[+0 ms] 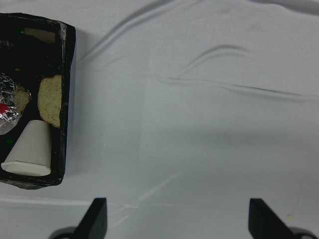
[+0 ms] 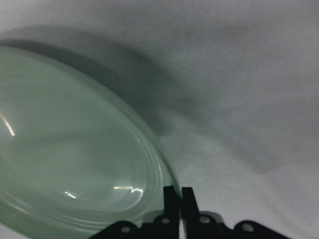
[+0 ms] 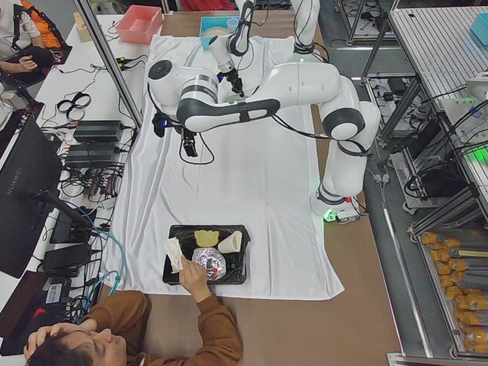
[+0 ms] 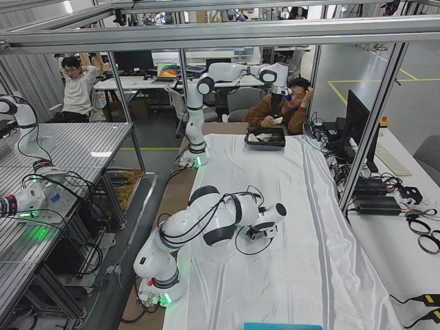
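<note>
My left gripper [image 3: 188,143] hangs open and empty above the cloth. Its wrist view shows a black tray [image 1: 64,99] at the left, holding a paper cup [image 1: 29,149], a bread slice [image 1: 50,99] and crumpled foil [image 1: 7,109]. At the far end, my right gripper [image 3: 233,85] is shut on the rim of a pale green plate [image 2: 75,149]. In the camera left view a person's hand [image 3: 191,278] holds a white item [image 3: 174,252] at the tray's left.
The middle of the white cloth [image 3: 236,183] is clear. A blue bin [image 3: 207,23] stands at the far end. A person [image 3: 99,343] sits at the near edge. A metal post and cluttered side table border the cloth's left.
</note>
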